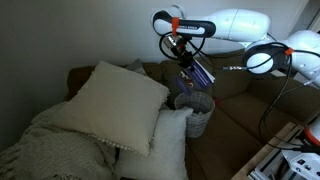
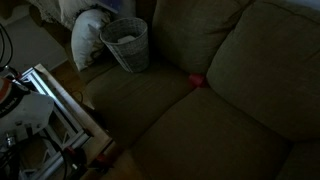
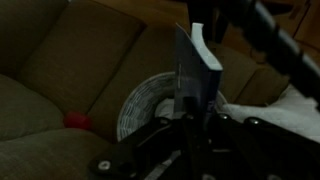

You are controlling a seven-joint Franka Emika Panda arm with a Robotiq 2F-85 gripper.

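Observation:
Above a wicker basket (image 1: pixel 196 116) on the couch, my gripper (image 1: pixel 187 72) is shut on a thin book-like object (image 1: pixel 199 76). Its pale edge and dark bluish cover (image 3: pixel 196 65) rise from between my fingers in the wrist view. In that view the basket's rim (image 3: pixel 128 115) lies below and behind the held object. Something light-coloured lies inside the basket (image 2: pixel 112 38), too dim to name. Only a bluish piece of the held object shows at the top of exterior view 2, and my gripper is out of sight there.
Large cream pillows (image 1: pixel 115 105) and a knitted blanket (image 1: pixel 50 158) fill the couch's left side. A small red item (image 2: pixel 198 80) sits at the seam of the couch cushions. Bare seat (image 2: pixel 180 135) lies to the basket's right.

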